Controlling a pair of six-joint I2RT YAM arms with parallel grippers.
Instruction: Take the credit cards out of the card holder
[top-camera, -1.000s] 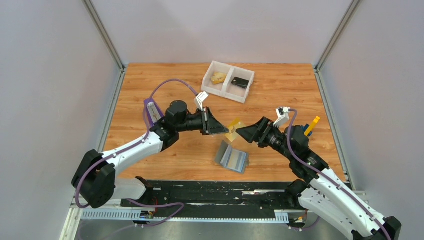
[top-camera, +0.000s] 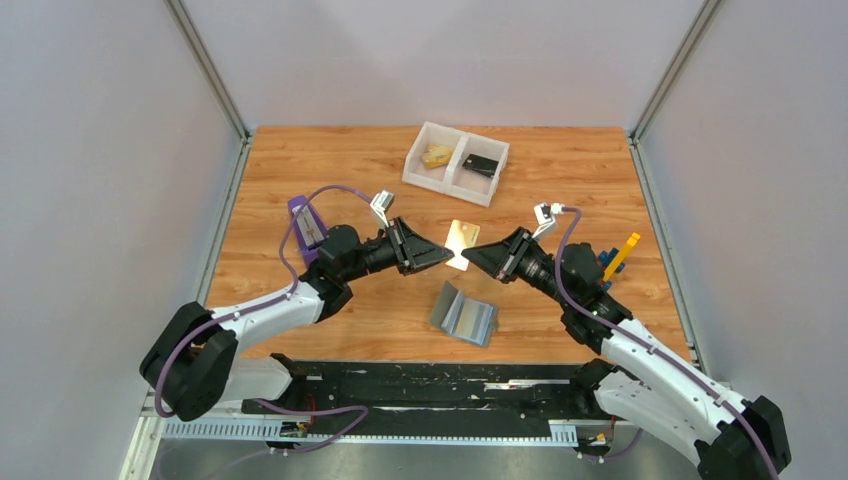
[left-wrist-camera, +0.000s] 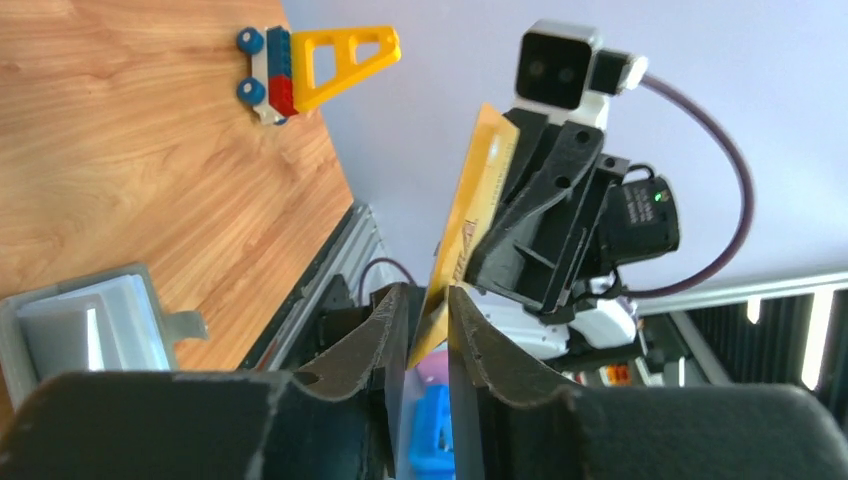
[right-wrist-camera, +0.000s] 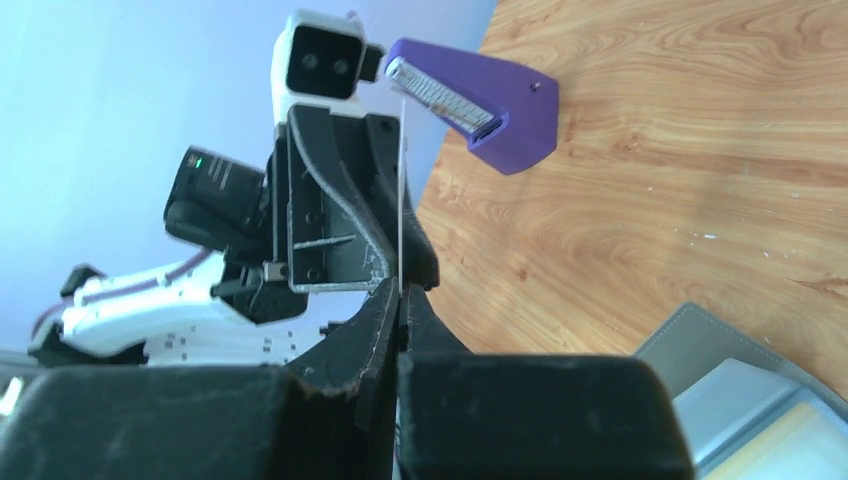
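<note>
A thin gold-and-white card stands between the two grippers above the table. My right gripper is shut on the card, which shows edge-on as a thin line in the right wrist view. My left gripper is slightly open, its fingertips on either side of the card's lower end in the left wrist view, with a small gap between them. The grey card holder lies unfolded on the table below and nearer the front, showing clear sleeves with a pale card inside.
At the back is a white two-compartment box with a yellowish item on its left and a dark one on its right. A purple object lies at the left, a blue-and-yellow toy at the right. Bare table surrounds the holder.
Both grippers have drawn closer together around the card, and the card has turned more upright in the top view. The left gripper has moved slightly up and left. The holder has not moved.
</note>
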